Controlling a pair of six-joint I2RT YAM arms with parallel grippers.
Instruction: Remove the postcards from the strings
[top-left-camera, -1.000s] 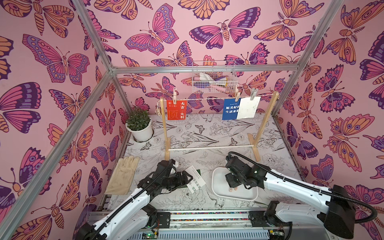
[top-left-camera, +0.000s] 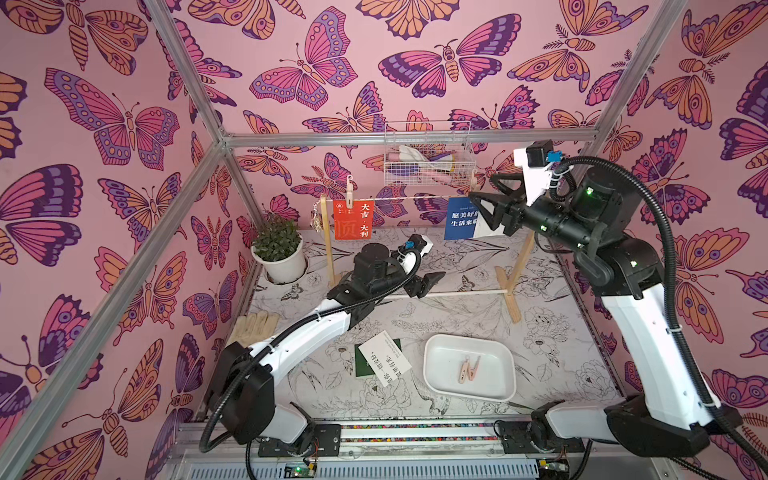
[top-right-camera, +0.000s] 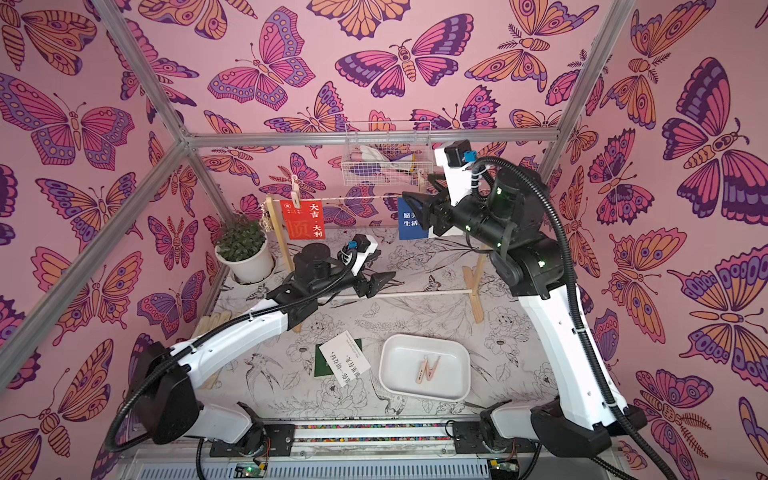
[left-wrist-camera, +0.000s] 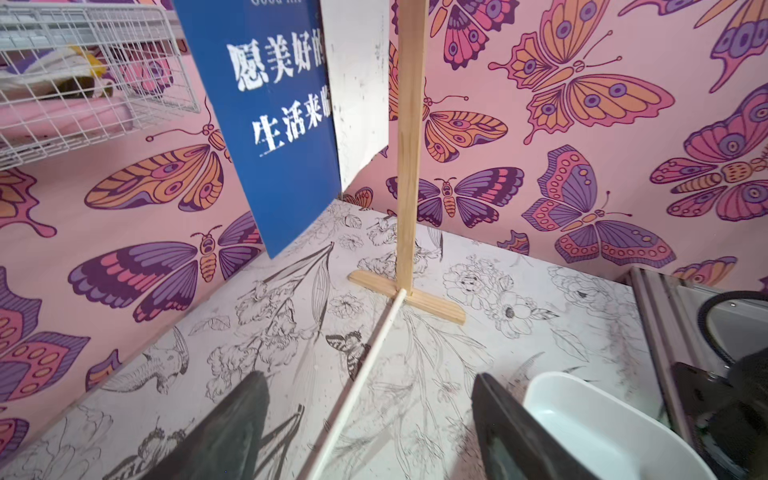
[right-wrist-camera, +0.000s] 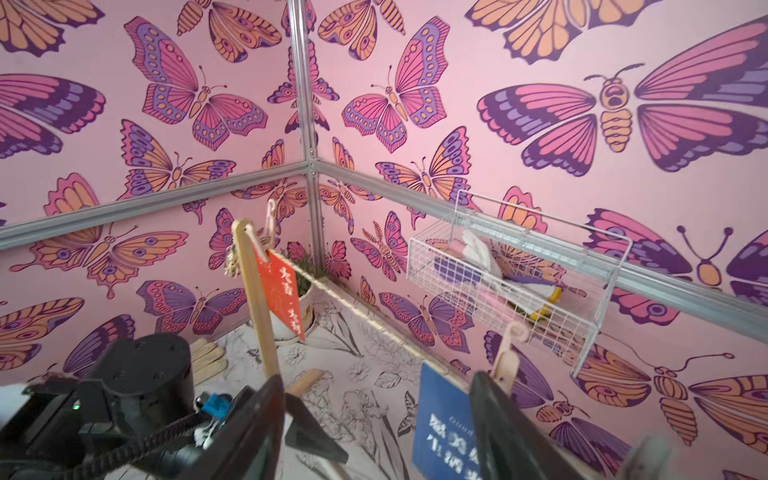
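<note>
Along the string (top-left-camera: 408, 197) hang a red postcard (top-left-camera: 353, 220), a blue postcard (top-left-camera: 458, 222) and a white postcard (left-wrist-camera: 357, 88) that overlaps the blue one. A wooden clothespin (top-left-camera: 349, 192) grips the red card; another clothespin (right-wrist-camera: 507, 361) stands above the blue card. My right gripper (top-left-camera: 489, 197) is partly open at string height, in front of the blue and white cards and hiding part of them. Lower down, mid-frame, my left gripper (top-left-camera: 433, 284) is partly open with nothing between its fingers. A white card (top-left-camera: 385, 357) lies over a green card (top-left-camera: 362, 361) on the table.
A white tray (top-left-camera: 433, 386) with two clothespins stands at the front. The rack's wooden posts (left-wrist-camera: 408, 160) and base bar (left-wrist-camera: 352, 392) surround the hanging cards. A potted plant (top-left-camera: 280, 248) and gloves (top-left-camera: 254, 329) are at left; a wire basket (top-left-camera: 429, 172) hangs behind.
My right gripper has risen from over the tray to the string by the blue and white cards. My left gripper has moved up and right from beside the lying cards.
</note>
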